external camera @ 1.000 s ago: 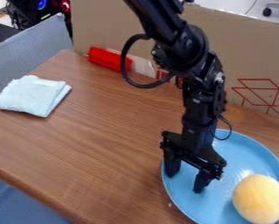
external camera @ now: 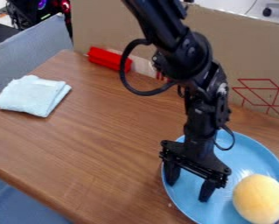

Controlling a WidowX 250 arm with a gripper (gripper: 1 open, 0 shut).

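Note:
The black gripper (external camera: pixel 191 179) reaches down onto a light blue plate (external camera: pixel 239 159) at the lower right, its fingertips low over the left part of the plate. I cannot make out anything held between the fingers, which stand somewhat apart. A pale yellow round object (external camera: pixel 260 199) rests on the right part of the plate, to the right of the gripper and apart from it.
A folded pale cloth (external camera: pixel 31 95) lies on the wooden table (external camera: pixel 94 153) at left. A red object (external camera: pixel 107 59) lies at the back, against a cardboard wall (external camera: pixel 253 66). The middle-left of the table is clear.
The gripper has shifted very slightly to the right, and its fingers look a little further apart. The plate and the other objects have not moved.

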